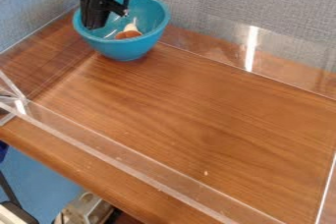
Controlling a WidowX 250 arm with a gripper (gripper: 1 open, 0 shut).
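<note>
A blue bowl [141, 46] sits on the wooden table at the back left, against the grey padded wall. Inside it is an orange item with a pale part [128, 33], too small to make out clearly. My black gripper [94, 20] hangs over the bowl's left side, fingers downward, partly within the rim; it appears shut, with nothing visible between its fingers.
The wooden table [197, 130] is clear across its middle and right. Transparent low walls [251, 47] edge it. Grey padded panels stand behind and left. Below the front left edge are a blue floor and some metal hardware.
</note>
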